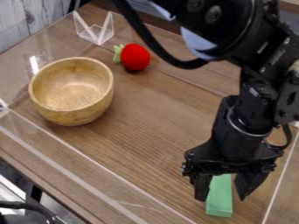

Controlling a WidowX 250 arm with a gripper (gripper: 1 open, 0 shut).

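My black gripper (222, 182) is low at the right of the camera view, its fingers astride the upper part of a green block (219, 206) on the wooden table. The block's upper end is partly hidden by the gripper; whether the fingers touch it, I cannot tell.
A wooden bowl (73, 101) sits at the left. A red strawberry-like object (135, 58) lies at the back, beside a clear plastic stand near the upper left. The middle of the table (128, 153) is clear.
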